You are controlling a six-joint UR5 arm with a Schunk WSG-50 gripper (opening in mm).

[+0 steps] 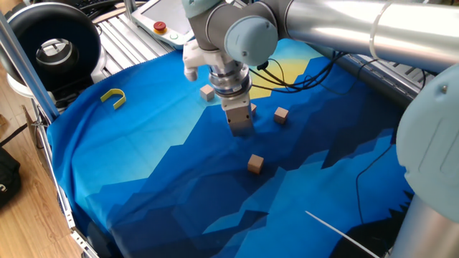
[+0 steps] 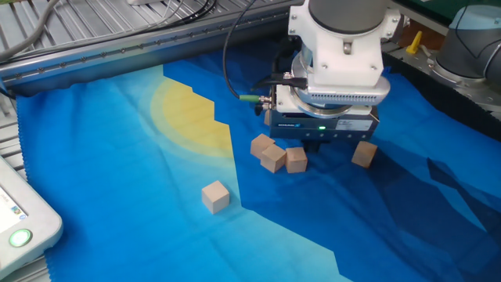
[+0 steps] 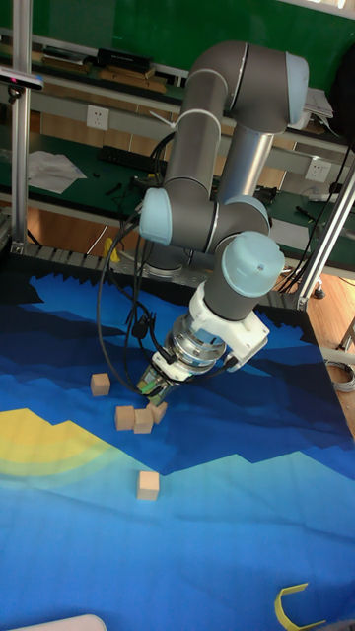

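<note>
In exterior view 2 my gripper [image 2: 312, 147] points down over the blue cloth, close behind a cluster of wooden cubes. Three cubes sit close together there: a left cube [image 2: 261, 145], a middle cube [image 2: 273, 159] and a right cube [image 2: 296, 160]. Off to the right lies a separate cube [image 2: 365, 154], and a paler-looking cube [image 2: 216, 197] stands alone nearer the camera. Another cube [image 2: 267, 117] is mostly hidden behind the gripper body. The gripper's dark fingers are small and largely covered, so their opening cannot be judged in any view.
A yellow curved piece [image 1: 113, 97] lies on the cloth's far left side. The teach pendant [image 1: 164, 21] with its red button rests beyond the cloth. A thin white stick [image 1: 341, 233] lies near the front right. Much of the cloth's left side is clear.
</note>
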